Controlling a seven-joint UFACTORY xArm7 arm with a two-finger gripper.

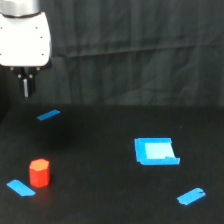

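Observation:
A red block (pixel 39 174) with a six-sided top stands on the dark table at the front left. Above the table's far left hangs my gripper (pixel 27 94), pointing down below the white arm (pixel 25 40). It is well apart from the block, and nothing visible hangs from it. Its fingers are small and dark against the black curtain, so how far apart they stand is unclear. On the right half of the table lies a white square (pixel 159 150) edged with blue tape (pixel 139 150).
Separate blue tape strips lie flat at the back left (pixel 48 115), beside the red block (pixel 20 188) and at the front right (pixel 191 196). A black curtain (pixel 130 50) hangs behind. Bare table fills the middle.

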